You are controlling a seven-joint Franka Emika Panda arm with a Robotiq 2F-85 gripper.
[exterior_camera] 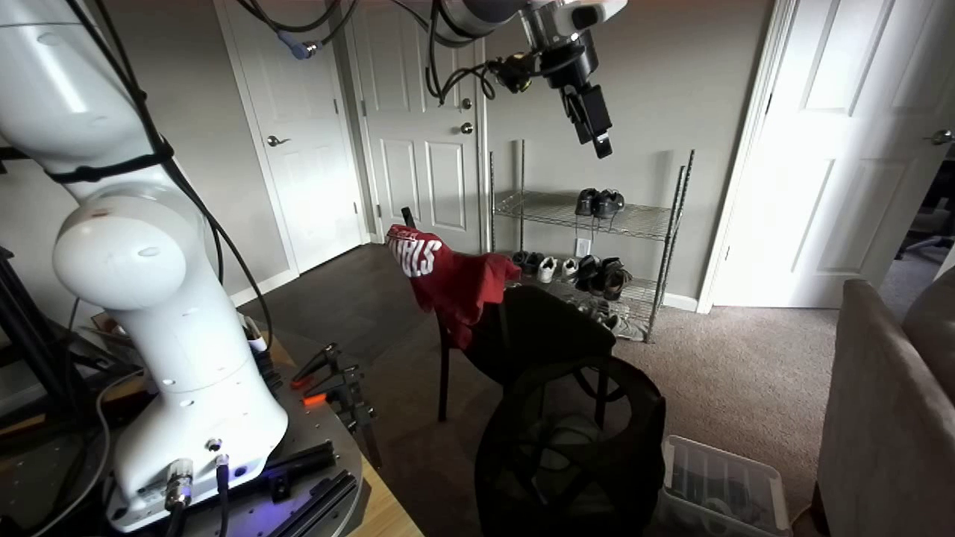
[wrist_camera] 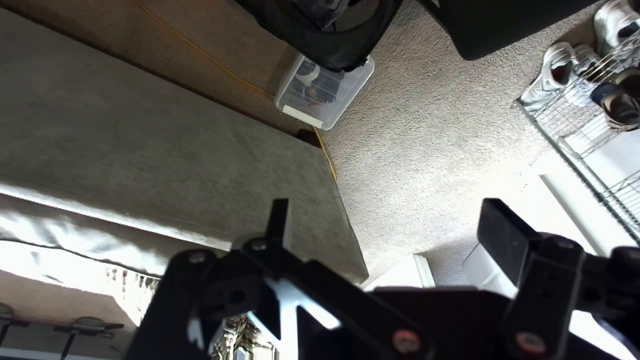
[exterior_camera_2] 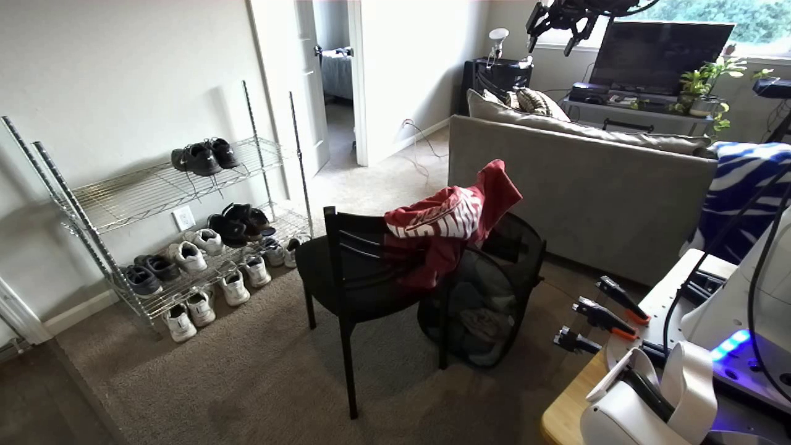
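Note:
A red shirt [exterior_camera: 451, 273] with white lettering lies draped over the backrest of the black chair [exterior_camera_2: 341, 278]. Beside the chair stands a black mesh hamper [exterior_camera: 573, 447] with clothes inside, its round top open. My gripper is open, its two fingers wide apart with only floor and couch visible between them. In exterior view 1 the gripper [exterior_camera: 601, 146] hangs high in the air, well away from the shirt. The second exterior view shows the gripper [exterior_camera_2: 550, 46] near the top edge, fingers spread.
A wire rack [exterior_camera_2: 178, 185] with several shoes stands against the wall. The grey couch [exterior_camera_2: 586, 185] is behind the hamper. A clear plastic bin [exterior_camera: 721, 488] sits on the floor by the hamper. Clamps [exterior_camera_2: 604, 315] stick out from the robot's table. Open carpet lies between rack and couch.

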